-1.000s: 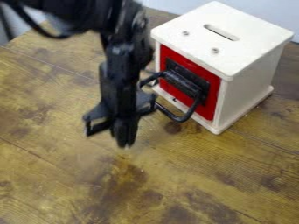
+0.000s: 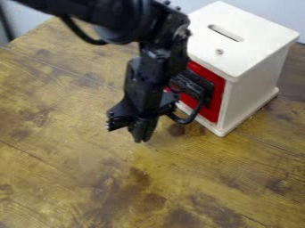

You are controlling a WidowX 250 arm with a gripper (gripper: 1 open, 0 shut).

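Observation:
A white wooden box (image 2: 256,58) with a slot in its top stands at the upper right. Its red front (image 2: 210,112) carries a black fitting with a looped black handle, partly hidden behind the arm. My black gripper (image 2: 141,134) points down at the wooden tabletop just left of and in front of the box, its fingers shut with nothing visible between them.
The wooden tabletop (image 2: 71,169) is clear to the left and in the foreground. A pale wall or edge runs along the back.
Since about a second ago the arm has moved right and slightly up in view, toward the box, now covering more of its red front. The box stands where it was.

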